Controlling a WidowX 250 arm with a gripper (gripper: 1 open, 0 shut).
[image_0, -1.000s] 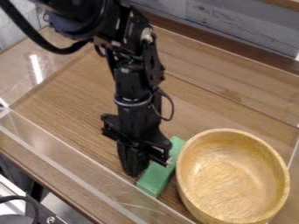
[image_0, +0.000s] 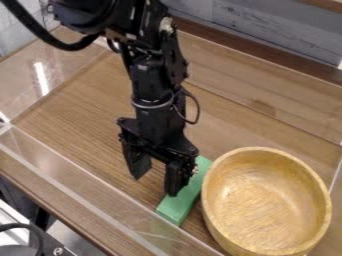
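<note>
My black gripper (image_0: 156, 172) is low over the wooden surface, open, its two fingers spread downward. Just right of it a green rectangular object (image_0: 178, 208) lies on the wood, its upper end partly behind the gripper. I cannot tell whether the right finger touches it.
A large tan bowl (image_0: 266, 205) stands to the right of the green object, close beside it. The wooden surface (image_0: 80, 110) is clear to the left and behind. A pale panelled wall runs along the back, and a cable lies at the lower left.
The gripper has moved up a little since a second ago, and its fingers look more widely spread now. The green object and bowl look unmoved.
</note>
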